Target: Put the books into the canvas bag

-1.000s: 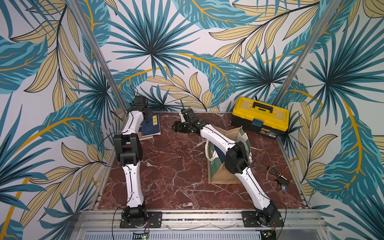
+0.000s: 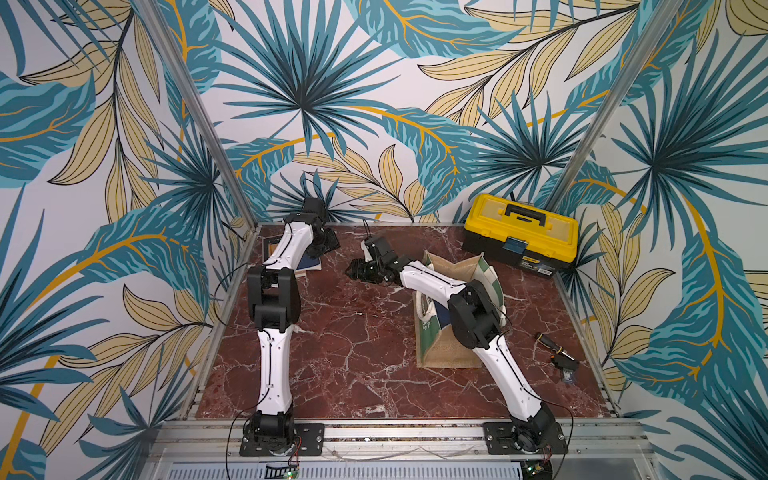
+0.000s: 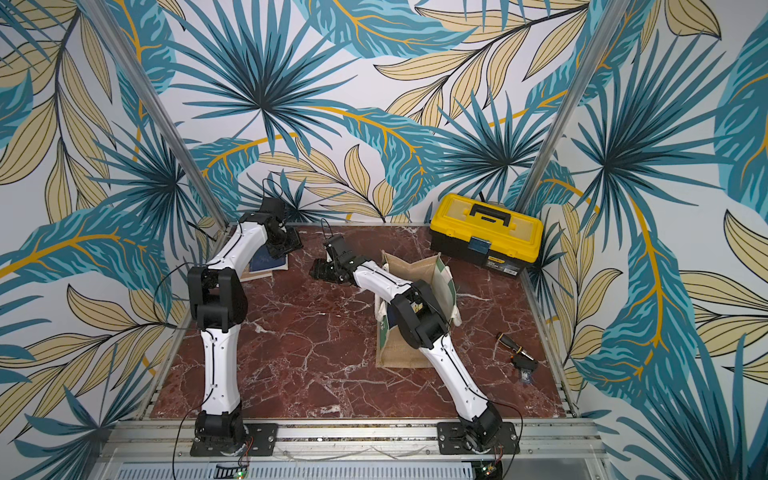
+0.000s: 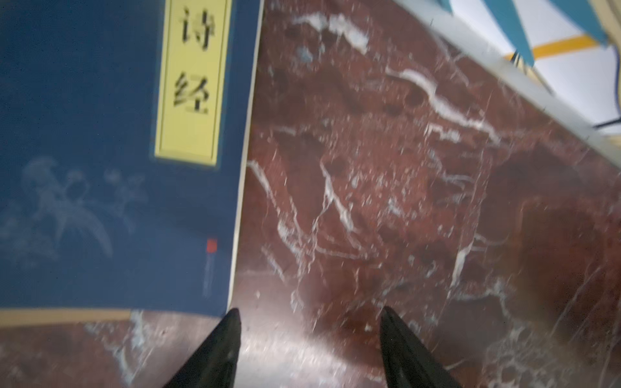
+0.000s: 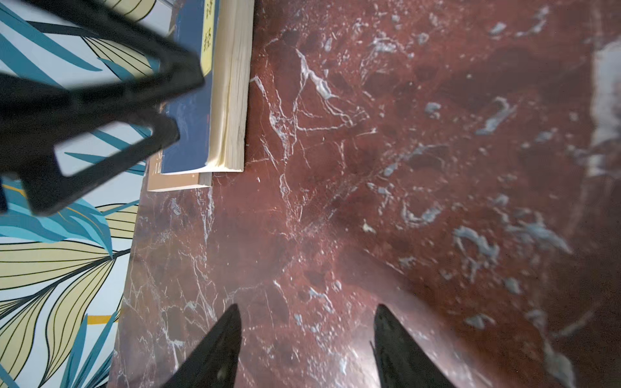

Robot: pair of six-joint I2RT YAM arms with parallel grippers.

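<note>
A navy book with a yellow title label (image 4: 192, 90) lies on the back-left table, atop a tan-edged book (image 5: 174, 184). My left gripper hangs just off that book's right side, fingers apart, nothing between them. In the right wrist view the books' pages (image 5: 229, 97) face my right gripper, which stands open and empty over bare table at the back centre, right of the books. The canvas bag (image 2: 444, 352) sits right of centre, partly hidden beneath my right arm; something navy shows inside it.
A yellow toolbox (image 2: 520, 224) stands at the back right. A dark hand tool (image 2: 556, 352) lies at the front right. The front left and middle of the red marble table (image 2: 352, 352) are clear.
My left arm has moved right, from over the books to their right side, and now hides more of them in the top left view. My right gripper has shifted slightly.
</note>
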